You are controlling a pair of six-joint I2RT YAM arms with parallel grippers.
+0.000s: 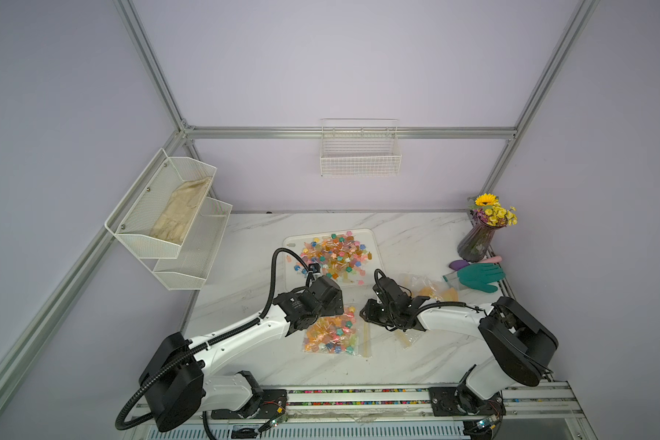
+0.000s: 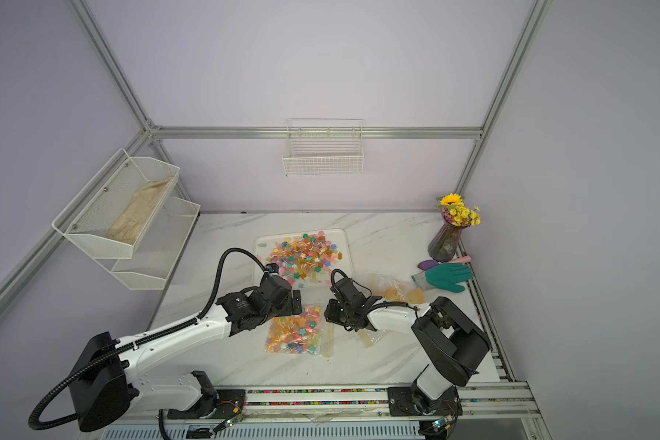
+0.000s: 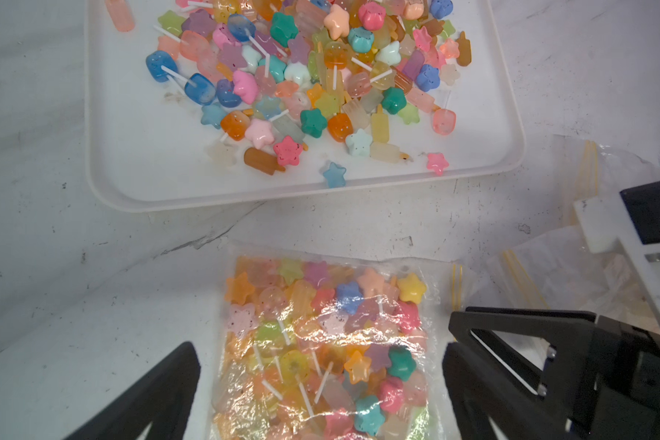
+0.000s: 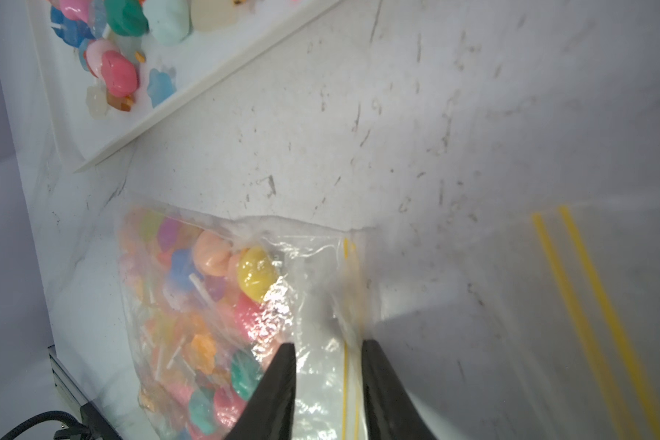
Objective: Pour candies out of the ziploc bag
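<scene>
A clear ziploc bag point(image 3: 322, 344) full of candies lies flat on the table, its yellow-striped zip edge toward the right. In the right wrist view my right gripper is at that zip edge, with its fingers part open and the bag's edge film between or just below them; contact is hard to tell. My left gripper hangs above the bag, fingers wide apart with nothing between them. Behind the bag, the white tray point(image 3: 286, 192) holds a broad spread of loose candies point(image 1: 335, 254).
Flattened clear bags point(image 4: 601, 293) lie right of the candy bag, partly under the right arm. Teal gloves point(image 1: 481, 277) and a flower vase point(image 1: 477, 240) stand at the far right. The table left of the bag is bare.
</scene>
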